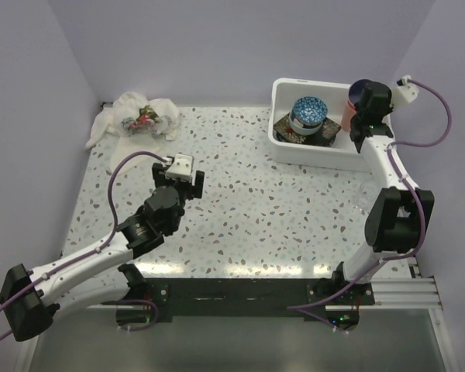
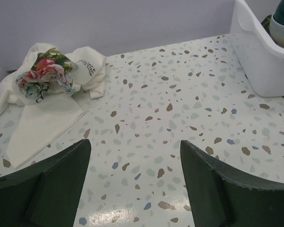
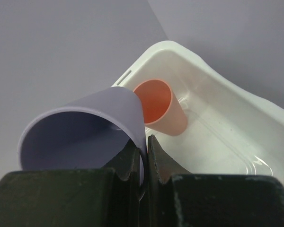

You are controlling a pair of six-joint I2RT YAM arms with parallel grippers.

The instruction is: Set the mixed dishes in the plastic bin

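Observation:
The white plastic bin (image 1: 318, 156) stands at the back right of the table. Inside it are stacked bowls with a blue patterned one (image 1: 310, 111) on top, dark patterned plates (image 1: 325, 133) under them, and an orange cup (image 3: 156, 101). My right gripper is shut on the rim of a purple cup (image 3: 80, 125), whose mouth faces the wrist camera. That cup is over the bin's back right corner, close behind the orange cup. My left gripper hangs open above the table, nothing between its fingers.
A white cloth (image 1: 125, 145) with a floral bundle (image 1: 146, 120) lies at the back left. Something clear, perhaps a glass (image 1: 364, 195), is on the table in front of the bin, near the right arm. The middle of the table is bare.

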